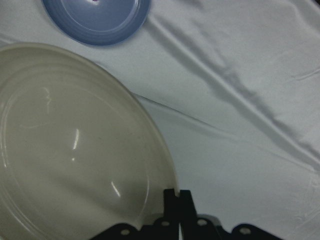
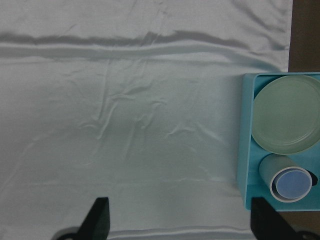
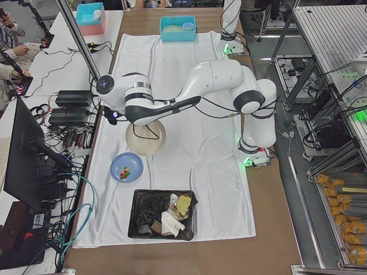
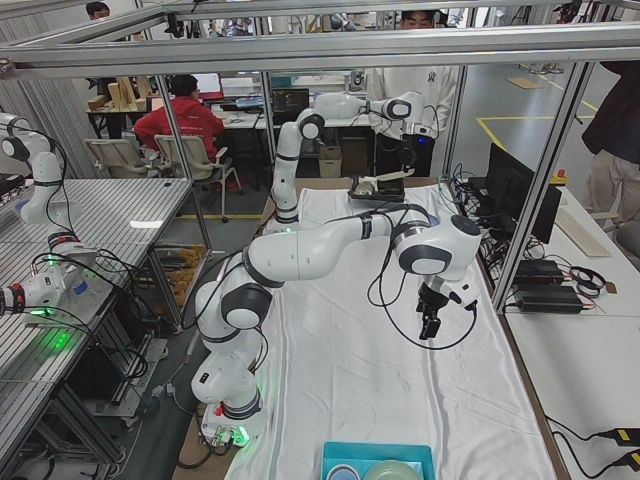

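Note:
A large cream plate (image 3: pixel 150 143) is held up by my left gripper, which is shut on its rim in the left wrist view, with the plate (image 1: pixel 75 140) filling the left side. A blue plate (image 3: pixel 117 167) with small colourful pieces on it lies on the white cloth below. A black bin (image 3: pixel 146 213) lined with black plastic holds waste at the near end. My right gripper stands open over bare cloth, with nothing visible between its fingers.
A teal tray (image 2: pixel 244 140) at the far end holds a green plate (image 2: pixel 286 112) and a cup (image 2: pixel 272 167). Much of the white cloth (image 2: pixel 125 125) between is clear. A monitor and cables line one side.

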